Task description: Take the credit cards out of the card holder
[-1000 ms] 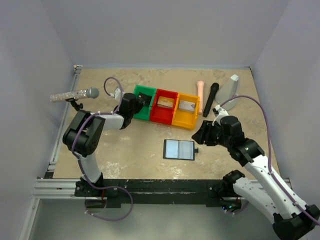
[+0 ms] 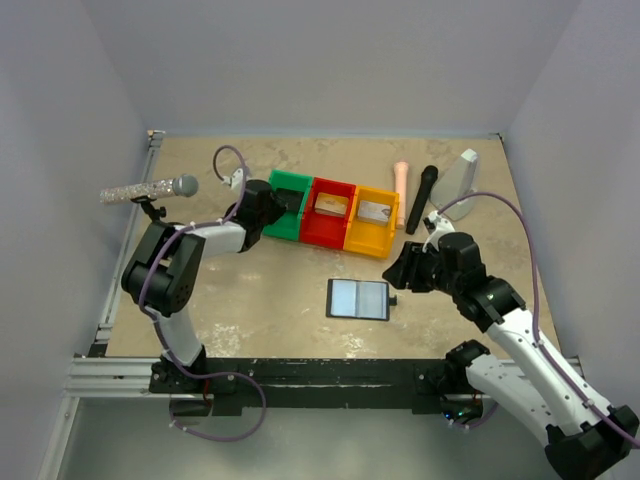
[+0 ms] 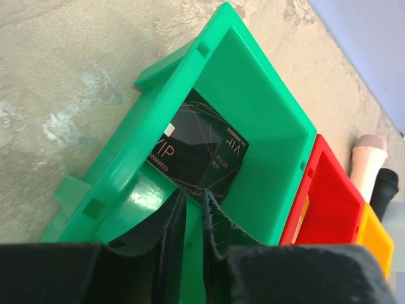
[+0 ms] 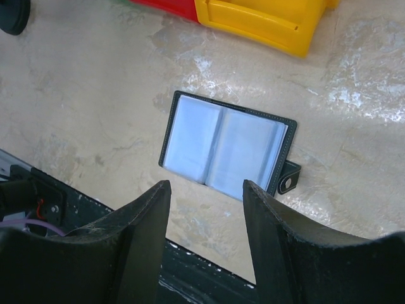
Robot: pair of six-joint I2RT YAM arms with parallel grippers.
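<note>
Spread flat on the table is the card holder, dark-edged with clear sleeves, a snap tab at its right side; I make out no card in the sleeves. Black VIP cards rest at the far end of the green bin. Over that bin is my left gripper, its fingers parted by a narrow gap with nothing between them. My right gripper stands open and empty above the table, close to the holder in the right wrist view and up and to the right of it in the top view.
A red bin and a yellow bin, each with a card inside, adjoin the green one. To the right of them lie a pinkish tube, a black microphone and a white object. The table left of the holder is bare.
The left gripper has shifted slightly at the green bin, drawing back a little to the left. The right arm and the card holder look still.
</note>
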